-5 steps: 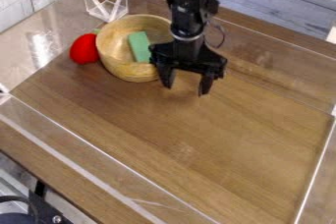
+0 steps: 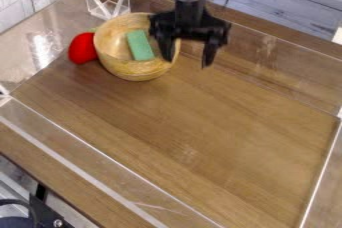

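Observation:
My gripper (image 2: 187, 43), dark and motion-blurred, hangs at the top centre with its fingers spread open, just right of a round wooden bowl (image 2: 132, 69) and partly over its rim. A green block (image 2: 139, 44) lies inside the bowl, toward its middle. A red object (image 2: 82, 49) sits on the table just left of the bowl. I see nothing between the fingers.
A white wire-like object (image 2: 107, 2) stands behind the bowl. The wooden table (image 2: 201, 152) is bare across its front and right, with raised clear edging along its sides.
My gripper has risen toward the back of the table, away from its lower position beside the bowl. The bowl and objects look unmoved.

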